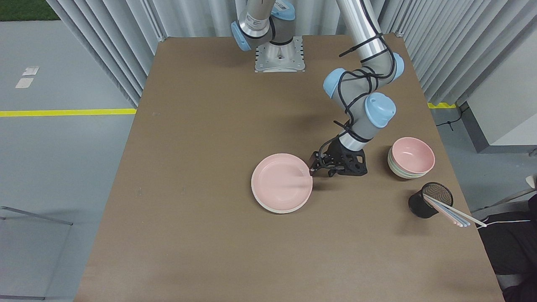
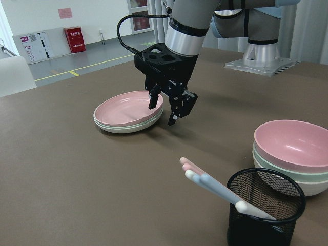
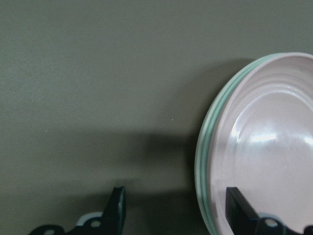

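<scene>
A stack of plates, pink on top with pale green and white rims beneath [image 1: 281,183] [image 2: 126,108] [image 3: 267,145], lies on the middle of the table. My gripper [image 2: 162,107] hangs just over the stack's near-right edge in the left view. In the wrist view its two fingers are wide open and empty, one over bare table, the other over the pink plate, with the stack's rim between them.
Stacked bowls [image 1: 411,155], pink on top, stand to the right. A black mesh holder [image 1: 423,204] with chopsticks or similar sticks stands nearer the front right. The left and front of the brown table [image 1: 201,236] are clear.
</scene>
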